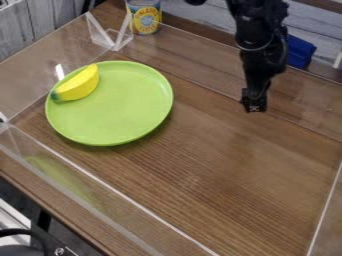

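Observation:
The black gripper [254, 98] hangs at the upper right over the wooden table, its fingers pointing down and open, with nothing seen between them. Down and to the left of it lies a round green plate [120, 114]. A yellow object [79, 82], banana-like or wedge-shaped, rests on the plate's left side. Behind the arm, at the back right, is a blue block or sponge [299, 52], partly hidden by the arm.
A can with a yellow label [143, 16] stands at the back, beside a clear plastic piece [114, 35]. Black cables [20, 239] are at the lower left. The front and middle of the table are clear.

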